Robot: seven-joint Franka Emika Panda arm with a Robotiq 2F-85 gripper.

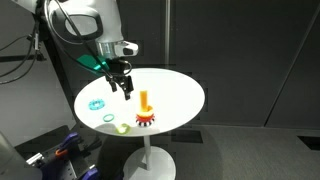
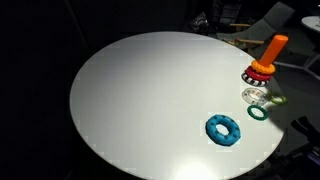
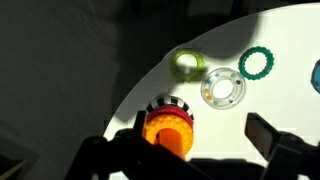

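Note:
An orange-topped ring stacker (image 1: 145, 108) stands upright on the round white table (image 1: 175, 88), close to its front edge. From above, in the wrist view, its orange ring and post (image 3: 168, 132) show beside a checkered lower ring. Loose rings lie flat nearby: a yellow-green ring (image 3: 187, 66), a clear ring with coloured beads (image 3: 223, 88), a dark green ring (image 3: 256, 63) and a blue ring (image 2: 222, 130). My gripper is open above the table, its fingers spread wide. It hangs up and to the left of the stacker in exterior view 1, holding nothing.
Much of the table's middle and far side is bare. The yellow-green ring lies right at the table edge, with dark floor (image 1: 240, 150) beyond. A black object (image 1: 187, 137) rests on the floor behind the table's pedestal.

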